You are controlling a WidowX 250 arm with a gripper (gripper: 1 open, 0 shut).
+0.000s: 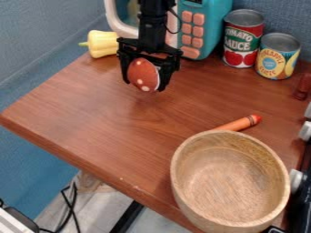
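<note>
The black gripper (151, 65) hangs over the back middle of the wooden table, shut on a red-orange egg-shaped object (144, 75) with white spots, which it holds above the tabletop. A wooden bowl (230, 173) stands at the front right, with an orange crayon-like stick (235, 125) lying just behind it.
At the back are a yellow pepper-like object (102, 43), a teal toy microwave (215, 23), a tomato sauce can (242, 45) and a second can (278, 57). Dark and red items line the right edge. The table's left and middle (97, 127) are clear.
</note>
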